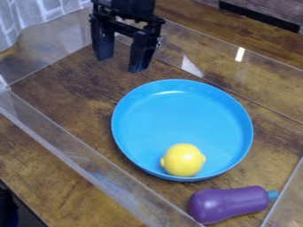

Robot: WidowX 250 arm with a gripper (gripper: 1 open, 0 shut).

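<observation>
A black gripper [120, 51] hangs at the upper middle, above the wooden surface, with its two fingers spread apart and nothing visible between them. Below it and to the right is a blue plate [178, 111]. A yellow lemon [182, 160] rests on the plate near its front edge. A purple toy eggplant [228, 203] lies outside the plate at the lower right.
Clear plastic walls run along the left side and lower edge of the wooden floor [66, 80]. Bare wood lies left of the plate and across the upper right.
</observation>
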